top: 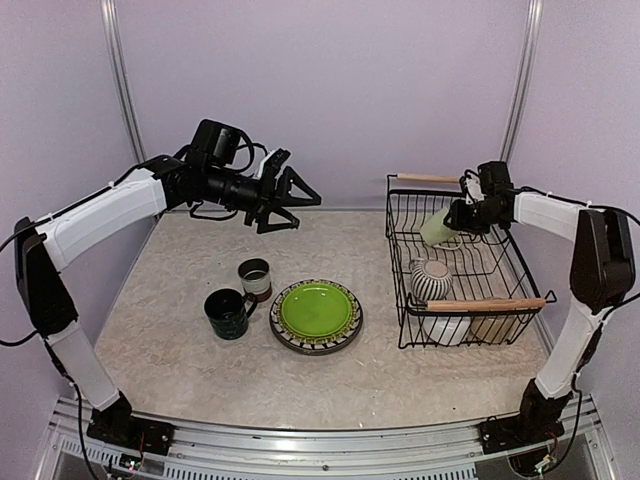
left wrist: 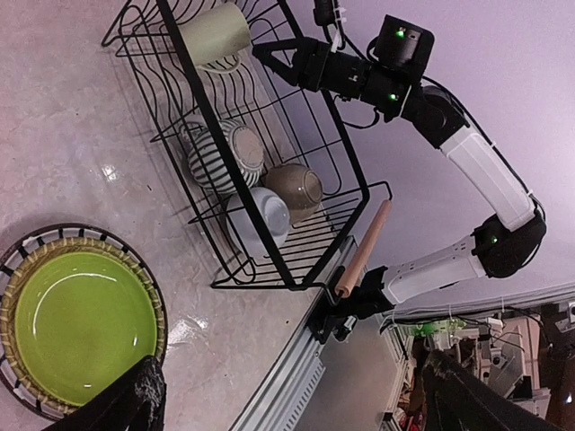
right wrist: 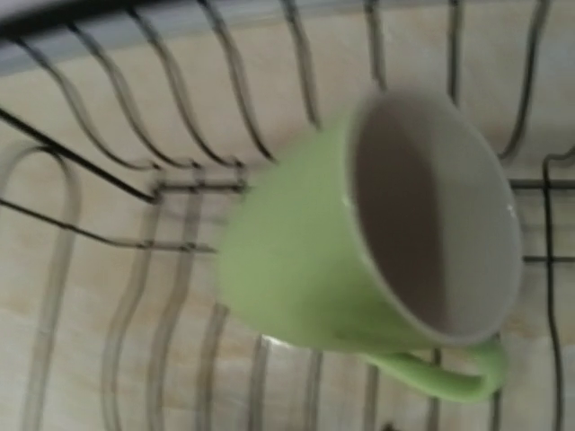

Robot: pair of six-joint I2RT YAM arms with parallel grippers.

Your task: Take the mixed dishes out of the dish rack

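A pale green mug (top: pixel 437 228) lies tipped over in the far part of the black wire dish rack (top: pixel 403 300). In the right wrist view the mug (right wrist: pixel 296 242) has its rim toward the camera and its handle low. My right gripper (top: pixel 457 215) is close by the mug's rim side; whether its fingers are open or shut is hard to make out. A striped cup (top: pixel 431 281), a white bowl (left wrist: pixel 260 218) and a brown cup (left wrist: pixel 295 187) sit nearer the rack's front. Over the table's back, my left gripper (top: pixel 304 212) is open and empty.
On the table stand a green plate (top: pixel 316 308) on a patterned plate, a dark mug (top: pixel 228 316) and a two-tone cup (top: pixel 256 279). Wooden handles (top: pixel 480 305) top the rack's ends. Bare tabletop lies in front and at back left.
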